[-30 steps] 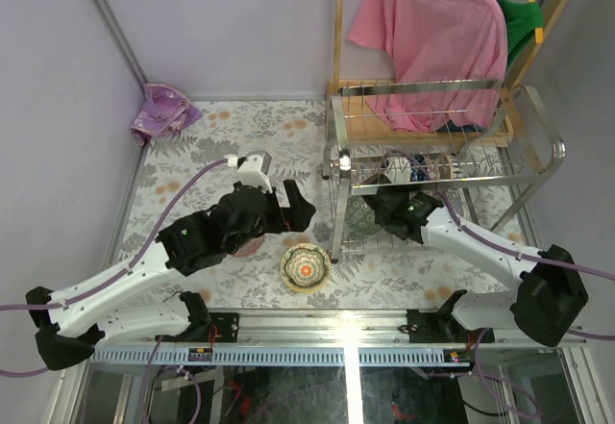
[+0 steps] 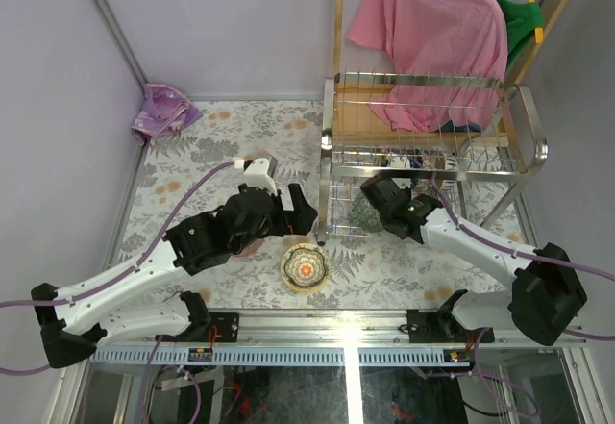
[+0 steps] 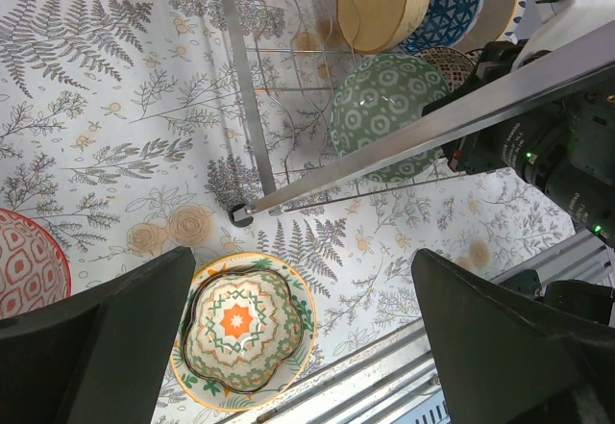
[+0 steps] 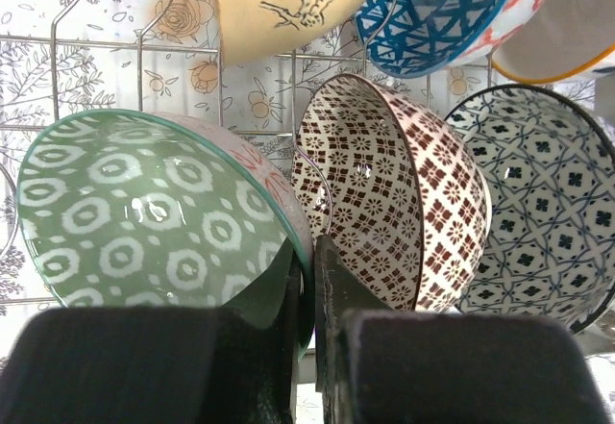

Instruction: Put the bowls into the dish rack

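The metal dish rack (image 2: 330, 160) stands at the right, its lower tier holding several tilted bowls. My right gripper is shut on the rim of the green patterned bowl (image 4: 144, 212), which leans within the lower tier. Close beside it sits a brown-and-white bowl (image 4: 447, 203), with a black-and-white bowl (image 4: 538, 193) further right. Left of the rack, my left gripper (image 2: 303, 211) hangs open and empty. Below it on the table, a floral bowl (image 3: 240, 328) rests on a plate (image 3: 306, 323). A red patterned bowl (image 3: 31, 270) shows at the left wrist view's edge.
A yellow cup-like piece (image 3: 380, 1) and a blue bowl (image 3: 447, 1) also occupy the lower tier. The rack's upper rail (image 2: 432, 171) passes above the bowls, near the right arm. A purple cloth (image 2: 165, 112) lies back left. The table's back left is mostly clear.
The rack has shifted slightly left since a second ago. The left arm has barely moved.
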